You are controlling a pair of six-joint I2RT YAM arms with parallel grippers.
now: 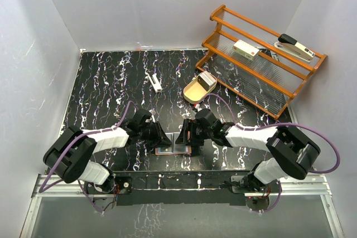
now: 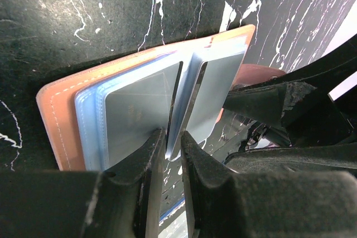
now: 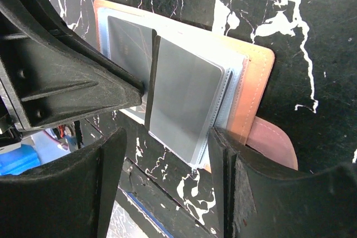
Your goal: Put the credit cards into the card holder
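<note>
The card holder lies spread on the dark table, with an orange stitched border and grey clear-fronted pockets. In the left wrist view, my left gripper is shut on the pale inner flap near the fold of the holder. My right gripper stands open at its other end. One right fingertip meets the pocket's outer edge; the other is over the near side. A pale layer shows along the pocket's edge; I cannot tell whether it is a card. No loose credit card is clearly visible.
A beige oval dish holding a small pale block stands behind the right arm. A white object lies farther back. The wooden rack fills the right rear; the left rear corner of the table is clear.
</note>
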